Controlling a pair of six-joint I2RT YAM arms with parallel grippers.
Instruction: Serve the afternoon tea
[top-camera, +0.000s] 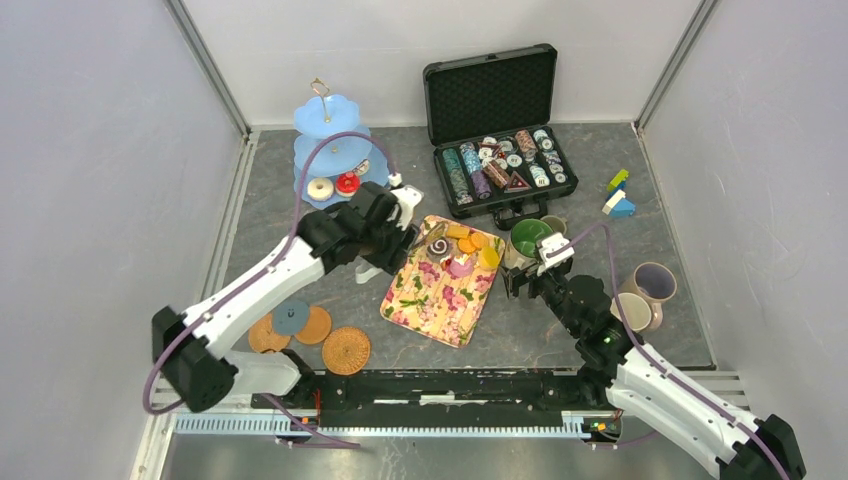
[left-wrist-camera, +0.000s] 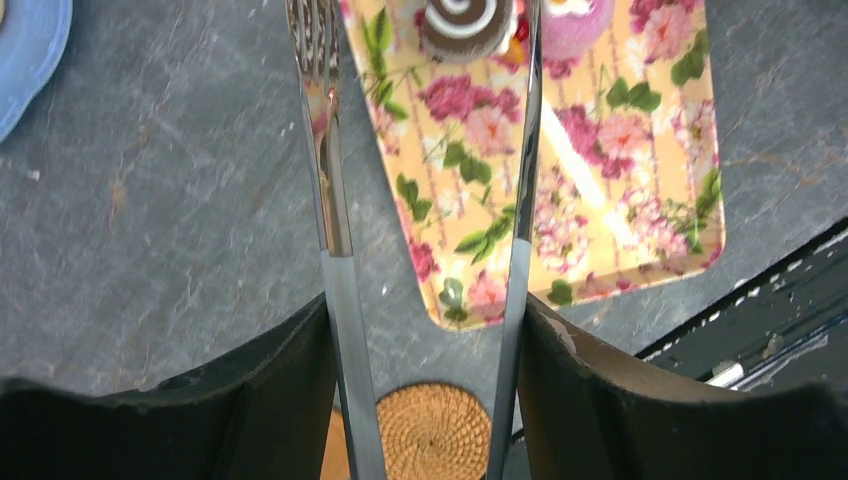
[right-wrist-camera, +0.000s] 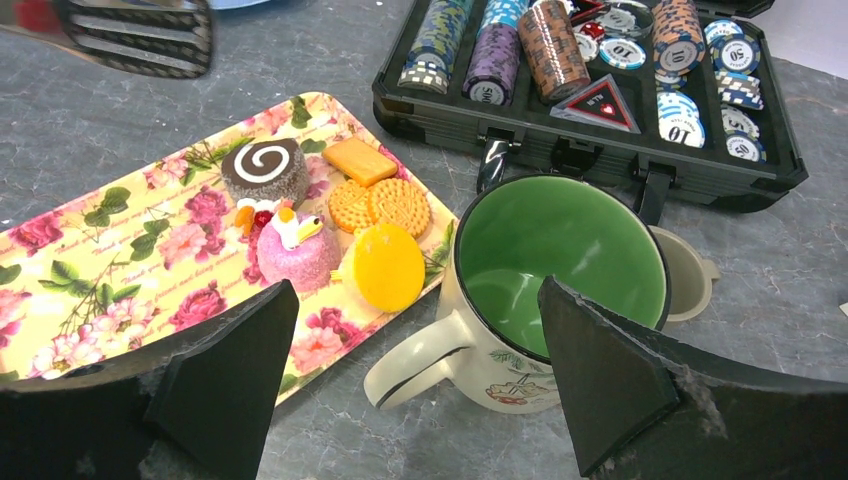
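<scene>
In the left wrist view my left gripper has its fingers against both grey-handled arms of metal tongs (left-wrist-camera: 340, 330), which are spread apart with nothing clasped between them. A slotted tong head (right-wrist-camera: 150, 40) hangs at the upper left of the right wrist view. The floral tray (top-camera: 430, 305) bears a swirl-topped chocolate cake (right-wrist-camera: 265, 172), a pink cake (right-wrist-camera: 298, 252), a yellow round sweet (right-wrist-camera: 388, 268) and orange biscuits (right-wrist-camera: 362, 160). My right gripper stands open close to the green-lined mug (right-wrist-camera: 450, 345). On the blue tiered stand (top-camera: 345, 152) sit a red-topped donut (top-camera: 347, 183) and a white donut (top-camera: 320, 188).
An open poker-chip case (top-camera: 505, 165) lies at the back. Two cups (top-camera: 655, 281) stand at the right, with coloured blocks (top-camera: 619, 207) behind them. Woven coasters (top-camera: 346, 350) and a grey-blue disc (top-camera: 290, 317) lie front left. Bare tabletop surrounds the tray's front.
</scene>
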